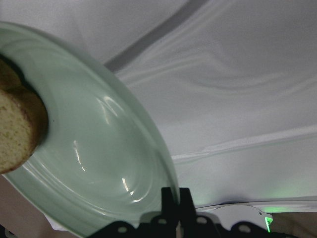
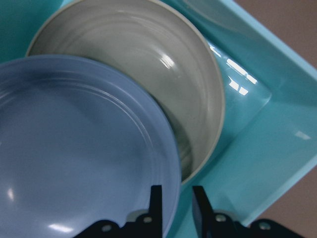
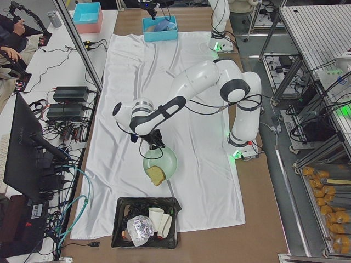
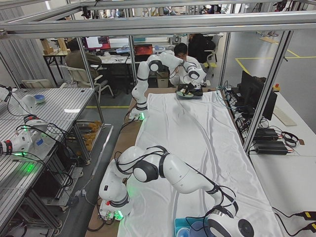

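Observation:
My left gripper is shut on the rim of a pale green plate (image 1: 114, 144) over the white cloth; bread (image 1: 20, 124) lies on the plate. In the right wrist view, my right gripper is open, its fingers either side of the rim of a blue plate (image 2: 74, 144). That plate is in a turquoise bin (image 2: 277, 119), partly over a greyish dish (image 2: 188, 79). Whether the fingers touch it is unclear.
A black crate (image 3: 118, 224) with a foil bundle (image 3: 140, 230) and white items stands beyond the green plate, at the bottom of the left camera view. The middle of the white cloth (image 3: 137, 66) between the bins is clear.

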